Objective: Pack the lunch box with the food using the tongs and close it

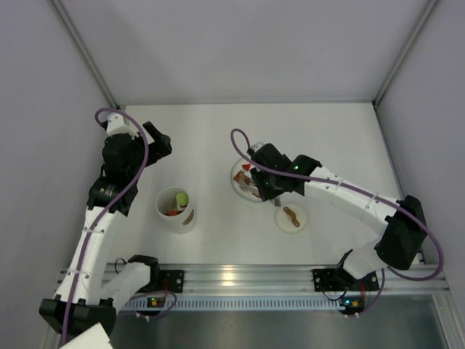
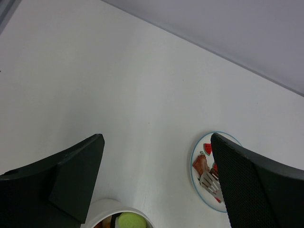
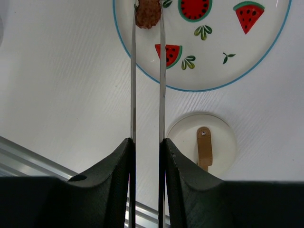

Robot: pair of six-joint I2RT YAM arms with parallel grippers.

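The white lunch box (image 1: 176,211) stands lidless at centre-left, with green and reddish pieces inside. Its apparent lid (image 3: 222,147), white with a brown strap, lies flat on the table. Over the blue-rimmed plate (image 3: 204,78), printed with watermelons, is my right gripper. Its fingers are apart, and two long metal strips (image 3: 162,99), like tongs, run forward along their inner faces. Their far ends reach a brown piece of food (image 3: 148,13) on the plate; whether they pinch it is unclear. My left gripper stands open and empty above the left side.
Bare table (image 1: 207,131) stretches across the back and between the lunch box and the plate. A metal rail (image 1: 240,275) borders the front edge. Grey walls close off the sides and back.
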